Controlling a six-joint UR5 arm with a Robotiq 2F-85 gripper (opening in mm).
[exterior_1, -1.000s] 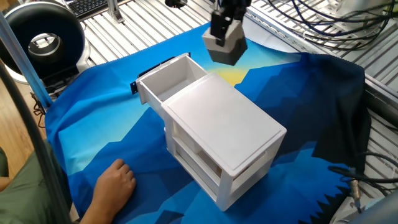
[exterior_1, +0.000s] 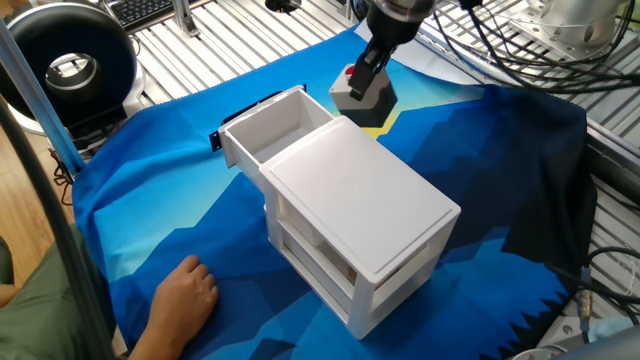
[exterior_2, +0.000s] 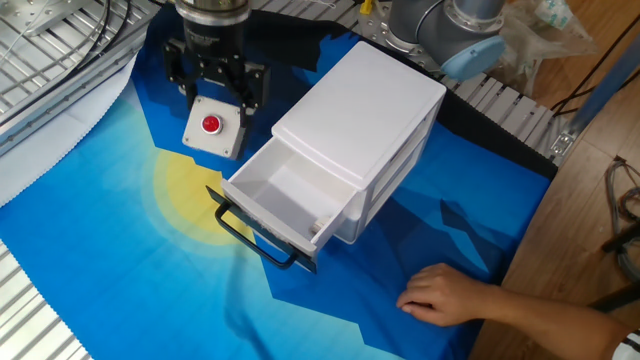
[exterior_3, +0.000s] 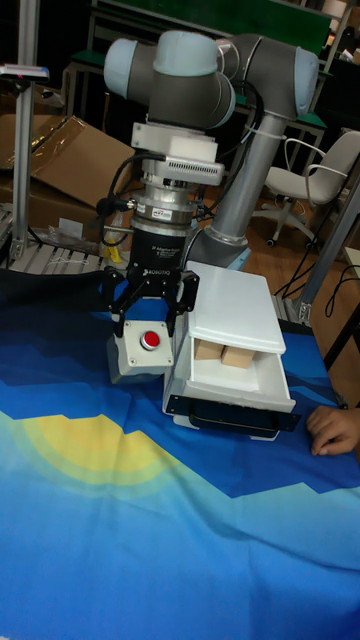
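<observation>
A pale grey box with a red push button (exterior_2: 211, 124) is held by my gripper (exterior_2: 219, 108), whose black fingers sit on opposite sides of it. In exterior view 3 the button box (exterior_3: 133, 363) is tilted, its button face turned toward that camera. It is close beside the white drawer unit (exterior_3: 229, 304); whether its underside touches the cloth cannot be told. In exterior view 1 the grey box (exterior_1: 365, 103) lies beyond the unit, near the open drawer. The unit's top drawer (exterior_2: 290, 190) is pulled out, and wooden blocks (exterior_3: 240, 356) show inside it.
A person's hand (exterior_1: 183, 300) rests on the blue cloth beside the drawer unit. The black drawer handle (exterior_2: 250, 238) sticks out in front. Open cloth (exterior_3: 96, 533) stretches across the front of the table.
My gripper and the button box have come down and tilted, so the red button now shows in exterior view 1. The drawer unit and the hand are where they were.
</observation>
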